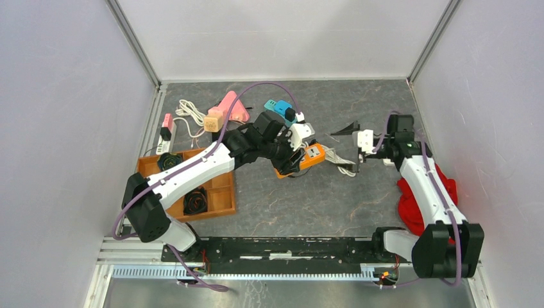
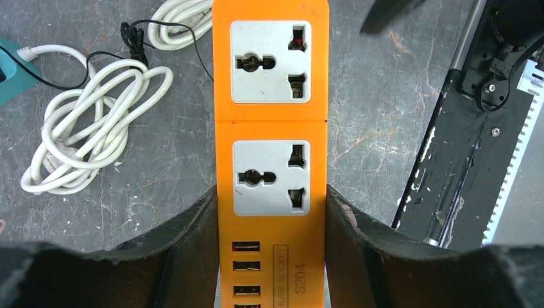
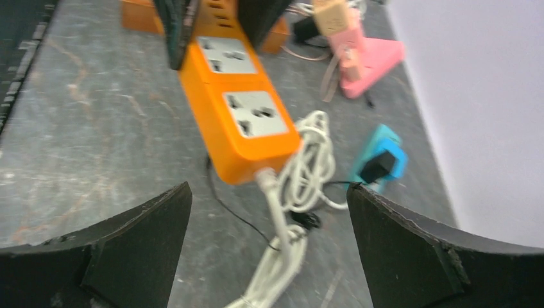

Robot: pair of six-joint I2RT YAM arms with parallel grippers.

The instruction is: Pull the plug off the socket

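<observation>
My left gripper is shut on an orange power socket (image 2: pixel 271 122) across its USB end. Both white outlet panels face the left wrist camera, their holes empty. My right gripper is open with nothing between its fingers; in its view the socket (image 3: pixel 237 96) lies beyond the tips, cord end nearest, slightly blurred. A small white plug (image 1: pixel 389 162) lies on the table at the right, partly hidden behind the right arm in the top view. It is outside both wrist views.
The coiled white cord (image 1: pixel 343 163) trails from the socket beneath my right gripper. A wooden tray (image 1: pixel 221 200), a pink block (image 1: pixel 232 106) and a teal object (image 1: pixel 281 108) stand left and behind. A red cloth (image 1: pixel 410 205) lies at right. The front middle of the table is bare.
</observation>
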